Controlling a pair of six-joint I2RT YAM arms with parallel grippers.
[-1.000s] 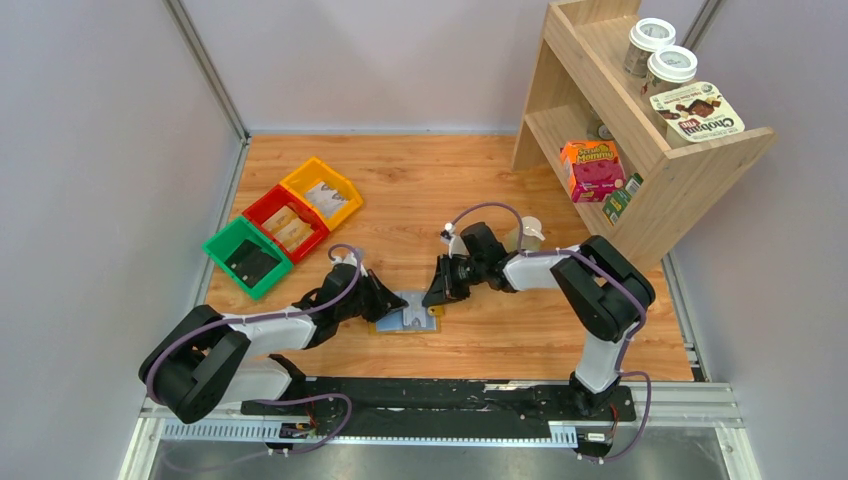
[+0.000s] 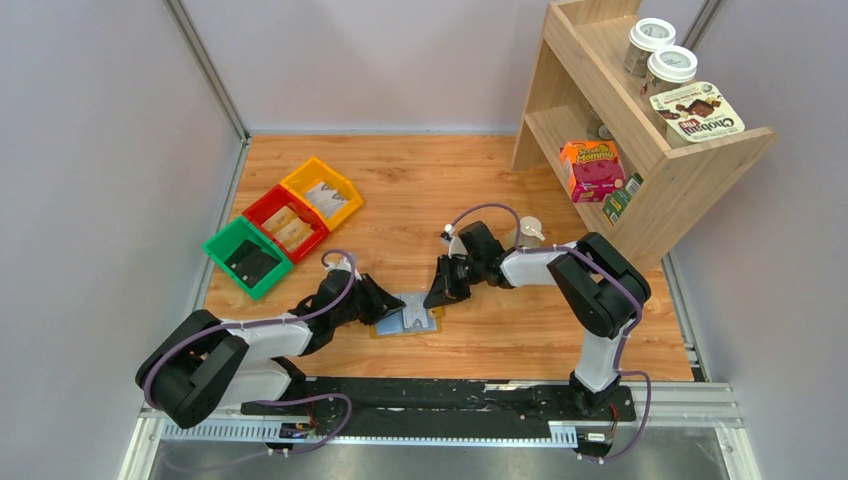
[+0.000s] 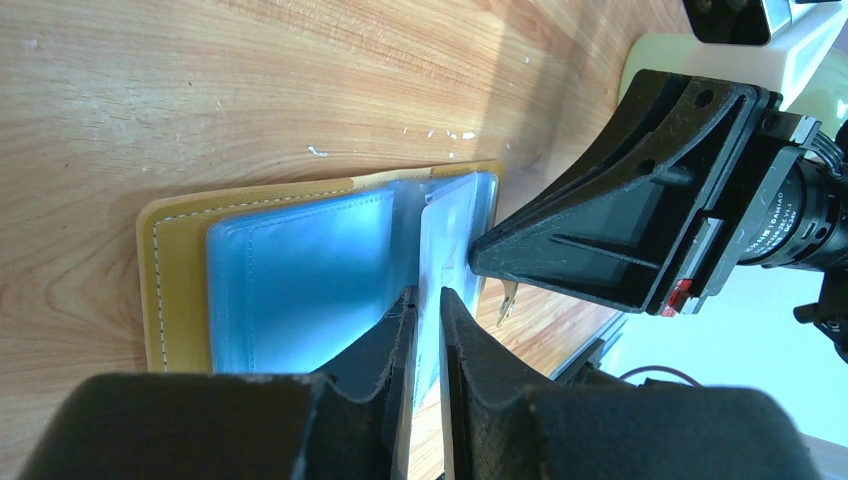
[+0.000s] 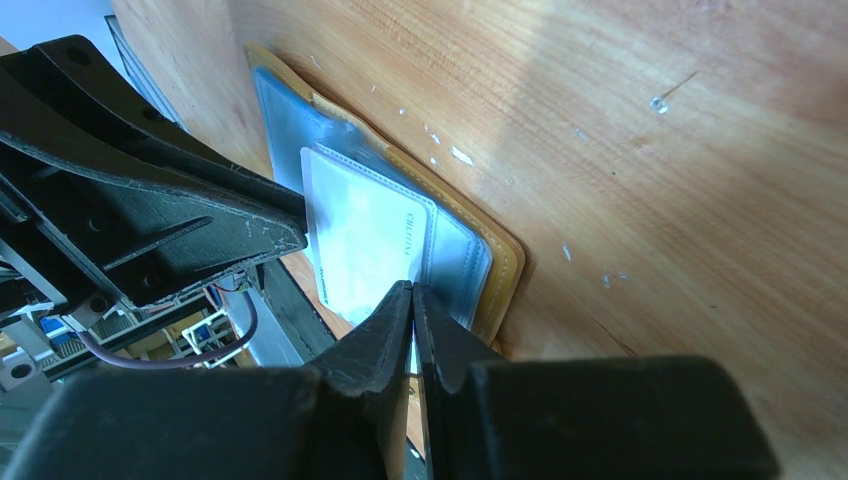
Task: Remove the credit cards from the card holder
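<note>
The card holder, tan outside with blue pockets inside, lies open on the table between my two grippers. A pale card sits on its blue pocket, its left edge lifted a little. My left gripper is shut at that raised edge, its fingertips close around or against it; whether the edge is pinched cannot be told. On the other side, my right gripper is shut with its tips down at the card's right edge and the blue pocket. What lies between its fingertips is hidden.
Green, red and yellow bins stand at the back left, with flat items inside. A cup is behind the right arm. A wooden shelf holds boxes and jars. The table's back middle is clear.
Both grippers have shifted only slightly: the left a touch leftward, the right a little down. The holder and card look nearly unmoved.
</note>
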